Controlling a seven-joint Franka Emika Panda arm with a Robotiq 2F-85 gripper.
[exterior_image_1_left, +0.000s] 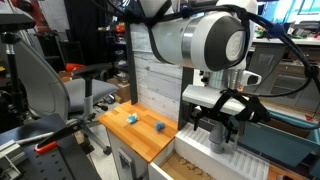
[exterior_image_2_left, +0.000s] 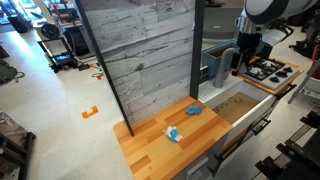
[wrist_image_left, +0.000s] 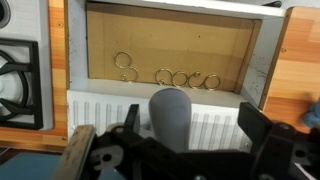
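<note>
A grey rounded cylindrical object (wrist_image_left: 170, 112) stands on the white slatted strip beside the open drawer. Around it in the wrist view, my gripper is spread wide, with the cylinder between the fingers and nearer the left one; a clear gap shows on the right. In exterior view 1 the gripper (exterior_image_1_left: 216, 122) hangs low at the same cylinder (exterior_image_1_left: 217, 136), partly covering it. Whether a finger touches it cannot be told.
The open drawer (wrist_image_left: 200, 45) has a brown floor with several small rings (wrist_image_left: 180, 78). Blue items (exterior_image_1_left: 160, 126) lie on the wooden top. A black stove grate (exterior_image_2_left: 268, 70) and a teal bin (exterior_image_1_left: 275, 138) stand near the arm.
</note>
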